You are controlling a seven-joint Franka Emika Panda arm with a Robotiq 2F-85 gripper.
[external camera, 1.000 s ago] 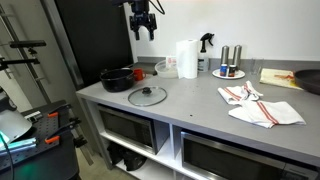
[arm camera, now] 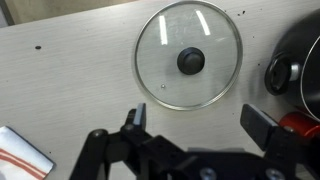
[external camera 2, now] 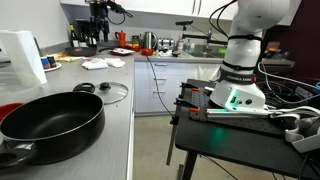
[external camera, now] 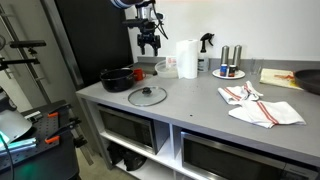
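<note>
My gripper [external camera: 150, 50] hangs in the air above the counter, fingers spread apart with nothing between them. In the wrist view, its black fingers [arm camera: 137, 117] show at the bottom, well apart. A round glass lid [external camera: 147, 96] with a metal rim and black knob [arm camera: 190, 61] lies flat on the grey counter, knob up. From the wrist camera, the lid [arm camera: 165, 75] is just ahead of the fingertips and seen from above. Beside it stands an uncovered black pot [external camera: 118, 82], whose handle and rim appear at the wrist view's right edge; exterior view 2 shows the pot [external camera 2: 55, 125] empty.
A white towel with red stripes [external camera: 268, 112] lies on the right of the counter. A paper towel roll [external camera: 187, 58] and a clear bowl [external camera: 167, 68] stand behind the lid. Something red [arm camera: 300, 122] sits by the pot. Bare counter [external camera: 195, 103] lies between lid and towel.
The gripper has come down toward the counter and shifted slightly right, staying open. Lid, pot and towel have not moved.
</note>
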